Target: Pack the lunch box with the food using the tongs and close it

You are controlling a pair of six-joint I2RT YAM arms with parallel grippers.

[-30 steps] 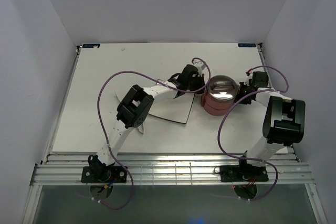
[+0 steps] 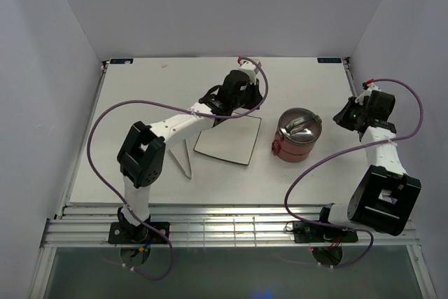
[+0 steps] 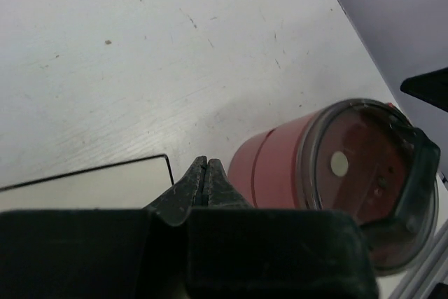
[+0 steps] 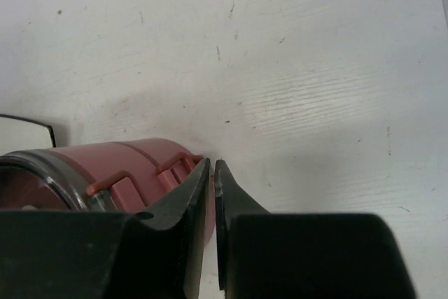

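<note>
The lunch box [image 2: 297, 136] is a round reddish-pink container standing on the right half of the table. On top, its metal-rimmed lid [image 3: 360, 173] carries a handle [image 2: 303, 124]. A clasp [image 4: 124, 188] shows on its side in the right wrist view. My left gripper is shut with nothing visible between its fingers, apart from the box, behind the board and left of the box. To the right of the box, my right gripper is slightly open, a narrow empty gap between its tips.
A white dark-edged board [image 2: 229, 141] lies left of the lunch box, with a thin pale triangular item [image 2: 183, 161] beside it. Clear table surrounds the box behind and in front. A grey wall [image 2: 402, 68] stands close to my right arm.
Both grippers have drawn away from the lunch box, left one leftward and back, right one rightward. The box has shifted slightly right, and its lid handle has come into view.
</note>
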